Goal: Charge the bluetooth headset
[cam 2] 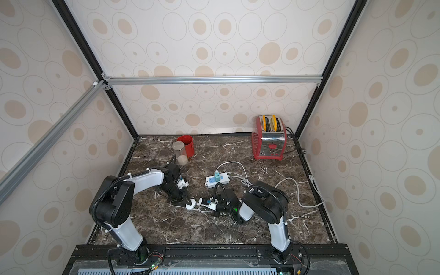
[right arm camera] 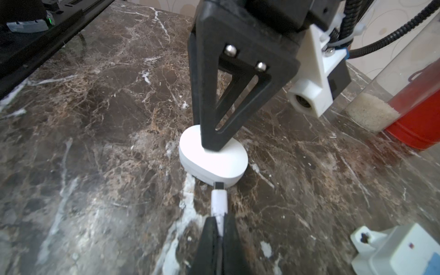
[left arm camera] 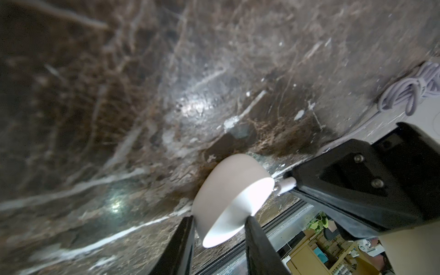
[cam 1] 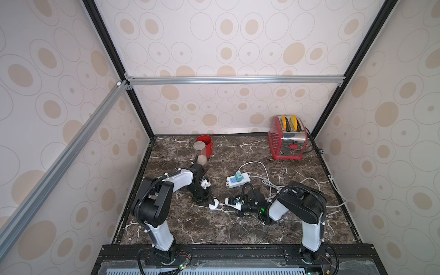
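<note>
The white headset case [right arm camera: 213,160] sits between my grippers at the front middle of the table. My left gripper has its fingertips around the case's two sides, apparently shut on it. My right gripper is shut on a white cable plug [right arm camera: 219,197], whose metal tip points at the case's near edge, touching or very close; I cannot tell whether it is inserted. A white power strip [cam 1: 232,182] with a light blue adapter [cam 1: 238,175] lies behind them, with white cables running rightward.
A red cup [cam 1: 205,142] and a clear container [cam 1: 199,155] stand at the back left. A red toaster [cam 1: 286,142] stands at the back right. Coiled white cable [left arm camera: 408,91] lies beside the right arm. The table's middle back is fairly clear.
</note>
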